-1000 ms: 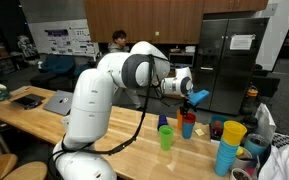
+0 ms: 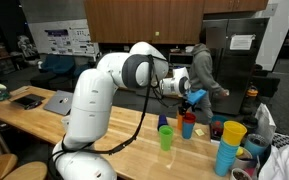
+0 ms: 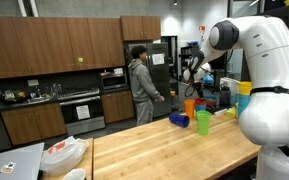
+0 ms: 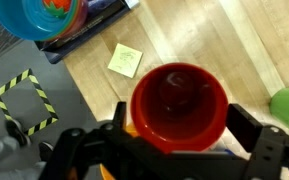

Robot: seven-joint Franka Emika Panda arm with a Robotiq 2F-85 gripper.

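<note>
In the wrist view a red cup [image 4: 174,105] is seen from above, its mouth lying between the spread fingers of my open gripper. In exterior view 1 the gripper [image 2: 189,103] is just above this red cup [image 2: 189,117], which appears to sit over a blue cup [image 2: 187,130]. Beside them are an orange cup [image 2: 180,122] and a dark blue cup [image 2: 162,122]. A green cup [image 2: 166,137] stands nearer the front. Whether the fingers touch the red cup's rim is hard to tell.
Yellow and blue stacked cups [image 2: 227,150] and other containers crowd the table's right side. A yellow sticky note [image 4: 125,60] lies on the wood. Someone in a grey hoodie [image 3: 142,85] is behind the table. The table's left part [image 3: 124,155] has a laptop and other items on it.
A person in grey has moved to the right in exterior view 1 behind the arm. The arm and cups show no clear movement.
</note>
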